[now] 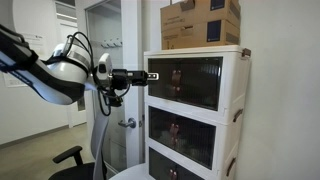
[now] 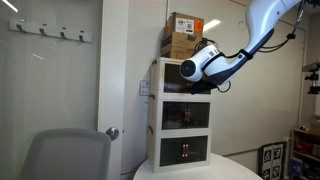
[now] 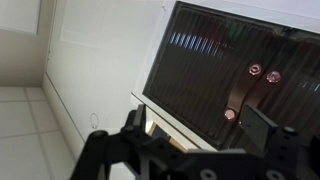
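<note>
A white cabinet (image 1: 236, 68) with three stacked dark doors stands against the wall. Its top door (image 1: 186, 82) carries brown leather-like handles (image 3: 240, 88) with round metal studs, seen close up in the wrist view. My gripper is open, its two dark fingers well apart and nothing visible between them. In the first exterior view the gripper (image 1: 150, 76) is level with the top compartment, near the left edge of its front. Whether it touches the cabinet cannot be told.
Cardboard boxes (image 1: 200, 24) sit on top of the cabinet. Under the cabinet is a round white table (image 2: 225, 170), largely bare at the right. A grey chair (image 2: 68, 155) and a door with a handle (image 1: 128, 123) are to the left.
</note>
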